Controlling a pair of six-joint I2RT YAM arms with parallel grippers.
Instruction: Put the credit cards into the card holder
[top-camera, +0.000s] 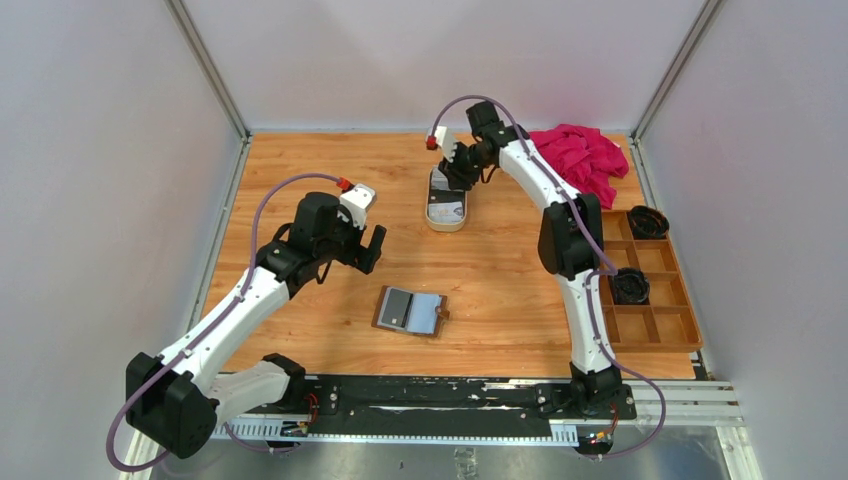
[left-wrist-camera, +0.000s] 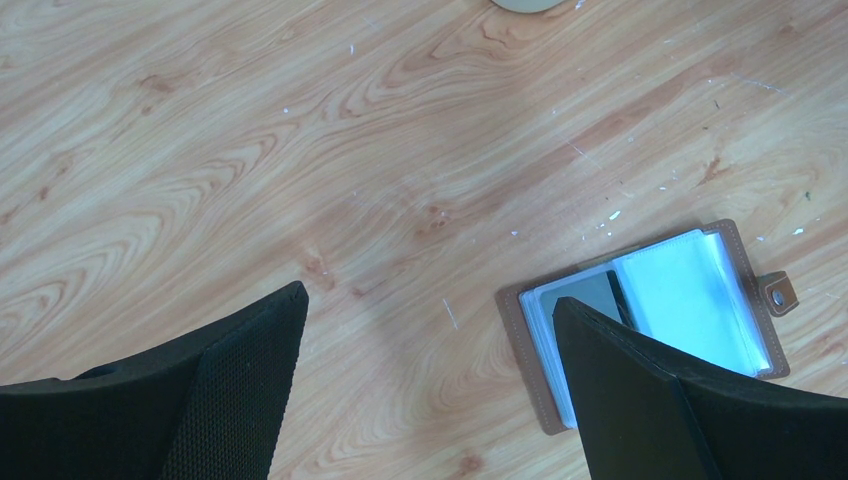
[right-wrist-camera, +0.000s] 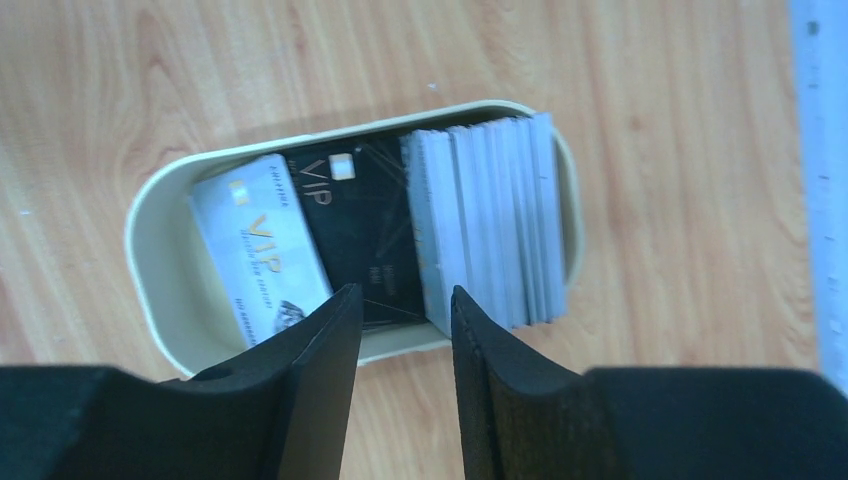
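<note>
A cream oval container (top-camera: 446, 224) at the back centre holds a white VIP card (right-wrist-camera: 255, 245), a black VIP card (right-wrist-camera: 350, 225) and a row of pale cards standing on edge (right-wrist-camera: 490, 220). My right gripper is over the container's back end, fingertips part open, with nothing seen between them. The brown card holder (left-wrist-camera: 520, 340) lies open near the front centre, showing clear sleeves and a grey panel. My left gripper stands open and empty above the table, to the holder's upper left in the top view.
A pink cloth (top-camera: 580, 160) lies at the back right. A wooden compartment tray (top-camera: 655, 320) with black coiled items (top-camera: 630, 286) lines the right edge. The middle and left of the table are mostly clear.
</note>
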